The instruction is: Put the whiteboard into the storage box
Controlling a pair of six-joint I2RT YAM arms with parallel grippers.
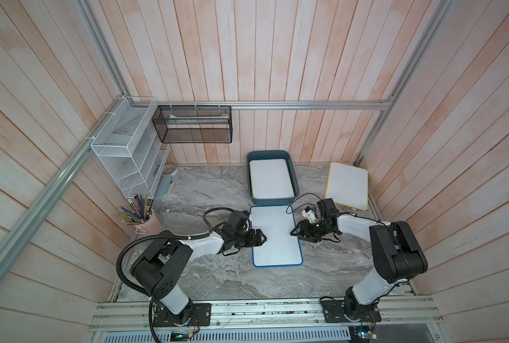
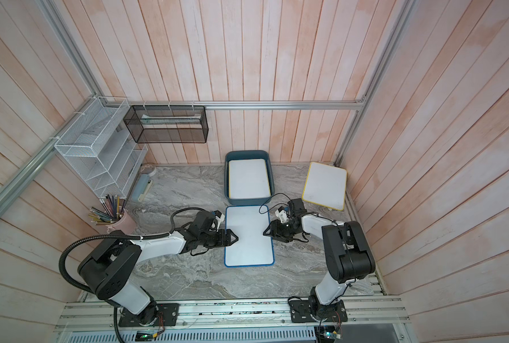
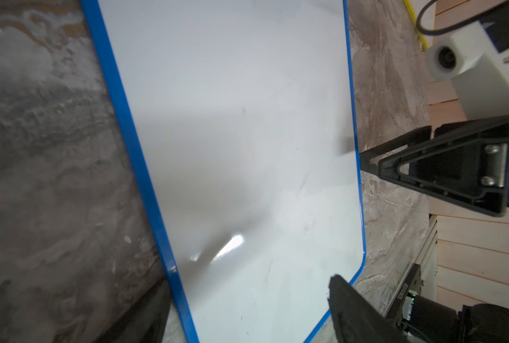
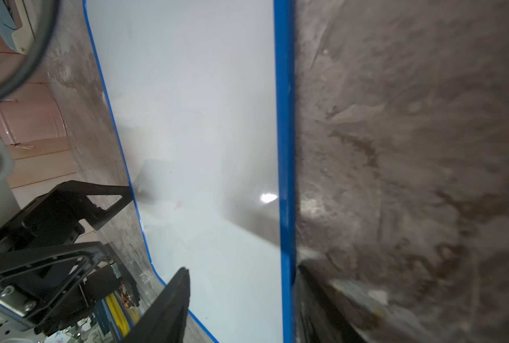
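A white whiteboard with a blue rim (image 1: pixel 278 248) lies flat on the table, straight in front of the blue-grey storage box (image 1: pixel 272 201). Inside the box lies another whiteboard, with a yellow rim (image 1: pixel 271 178). My left gripper is open at the blue board's left side, its fingers apart, one of them over the board. At the right edge, my right gripper stands open, one finger over the white face and the other just outside the blue rim. Whether any fingertip presses on the board cannot be told.
A second yellow-rimmed board (image 1: pixel 347 185) lies at the back right. Pens stand in a pink holder (image 1: pixel 148 225) on the left, below white mesh shelves (image 1: pixel 134 163). A black wire basket (image 1: pixel 192 134) hangs behind. Table front of the blue board is clear.
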